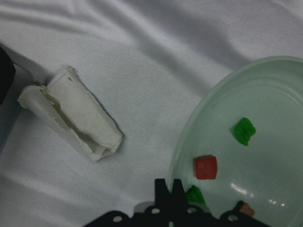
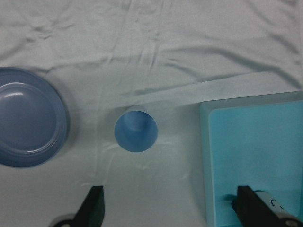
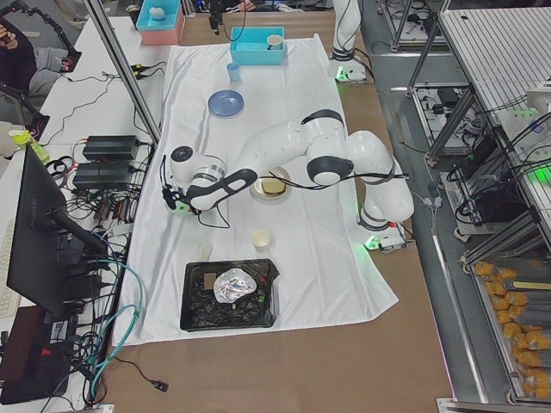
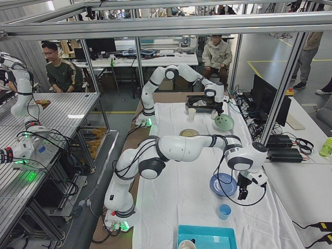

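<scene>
My left gripper hangs at the rim of a pale green plate (image 1: 260, 146), its fingers close together, the plate's rim held between them. On the plate lie a red block (image 1: 206, 167), green pieces (image 1: 244, 131) and a brown piece (image 1: 246, 209). A crumpled white paper piece (image 1: 70, 113) lies beside it. My right gripper is open above the cloth near a blue plate (image 2: 28, 118), a blue cup (image 2: 136, 131) and a turquoise bin (image 2: 251, 146) holding a white mug, partly hidden by a finger.
A black tray (image 3: 228, 314) with foil sits at the near end of the cloth (image 3: 336, 284), beside a pale cup (image 3: 261, 241). A beige plate lies under the left arm. Monitors and cables line one side.
</scene>
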